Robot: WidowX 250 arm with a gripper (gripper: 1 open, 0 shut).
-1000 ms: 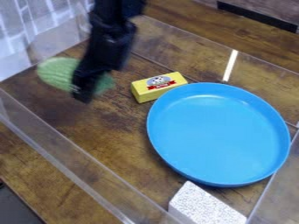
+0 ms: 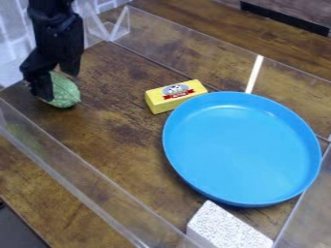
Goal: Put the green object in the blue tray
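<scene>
The green object (image 2: 62, 93), rounded and light green, lies on the wooden table at the far left, close to the clear wall. Just above it, my black gripper (image 2: 54, 81) points down with its fingers apart, one on the near left side of the object and the other behind it. Part of the object is hidden by the gripper, and I cannot tell whether the fingers touch it. The blue tray (image 2: 242, 147), round and empty, is on the right, well away from the green object.
A yellow box (image 2: 175, 95) lies beside the tray's upper left edge. A white speckled block (image 2: 227, 228) is at the tray's near side. Clear low walls (image 2: 97, 184) border the table. Bare wood fills the middle left.
The gripper has moved left and down with the green object, which was up in the air before. At the far left, close to the clear wall, my gripper dropped the green object. Now the object rests on the table and the fingers stand apart. Tray and box have not moved.
</scene>
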